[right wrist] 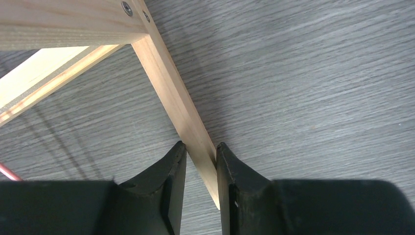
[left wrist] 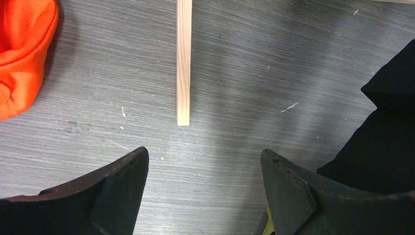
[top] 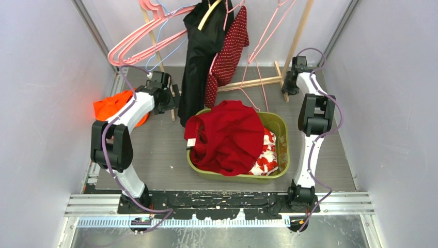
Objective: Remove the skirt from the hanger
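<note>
A black garment [top: 193, 77] and a red dotted garment [top: 230, 51] hang from hangers on the wooden rack; which is the skirt I cannot tell. My left gripper is open with nothing between its fingers, left of the black cloth [left wrist: 377, 142] and above the floor. My right gripper is over the rack's right foot [right wrist: 171, 88], its fingertips a small gap apart; whether they touch the wood I cannot tell.
A green basket [top: 280, 129] holding red and floral cloth stands front centre. Orange cloth [top: 106, 107] lies at left. Empty pink hangers [top: 129, 44] hang at upper left. Walls close both sides.
</note>
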